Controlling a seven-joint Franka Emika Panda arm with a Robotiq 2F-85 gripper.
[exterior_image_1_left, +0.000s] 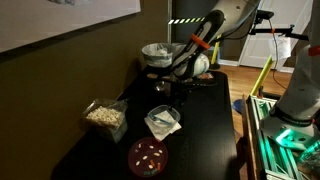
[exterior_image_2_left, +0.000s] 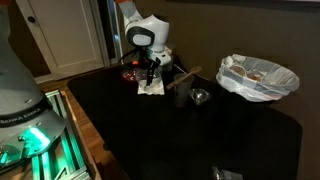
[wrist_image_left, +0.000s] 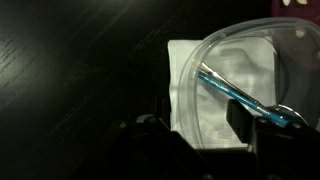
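A clear plastic container (wrist_image_left: 186, 92) lies over a white paper napkin (wrist_image_left: 190, 50) on the dark table. In the wrist view, a metal utensil with a blue handle (wrist_image_left: 245, 98) shows within its outline. My gripper is open, and the container's near rim passes between its fingers in that view. Whether they touch the rim, I cannot tell. From exterior view 1, the gripper (exterior_image_1_left: 181, 94) hangs just behind the container (exterior_image_1_left: 160, 121). Exterior view 2 has the arm above the napkin (exterior_image_2_left: 150, 87), hiding much of the container.
A red plate (exterior_image_1_left: 148, 157) with small pieces sits close to the container. Left of it stands a clear bag (exterior_image_1_left: 106, 118) of pale bits. A wooden spoon (exterior_image_2_left: 187, 75), a small metal bowl (exterior_image_2_left: 200, 97) and a white-lined basket (exterior_image_2_left: 255, 78) lie across the table. Its front area is clear.
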